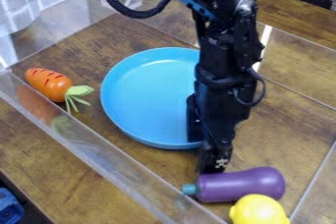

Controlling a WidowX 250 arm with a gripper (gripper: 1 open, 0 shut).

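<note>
My black gripper (213,151) hangs low over the right side of a blue plate (138,90), its tip near the plate's front-right rim, just behind a purple eggplant toy (242,186). The fingers are dark and overlap the arm's shadow, so their spacing is hard to make out. An orange carrot toy (50,84) with green leaves lies left of the plate. A yellow lemon toy (257,212) sits at the bottom right, in front of the eggplant.
A clear plastic wall (92,159) runs diagonally along the near left, and another stands at the back left. The wooden floor (289,120) is otherwise bare on the right.
</note>
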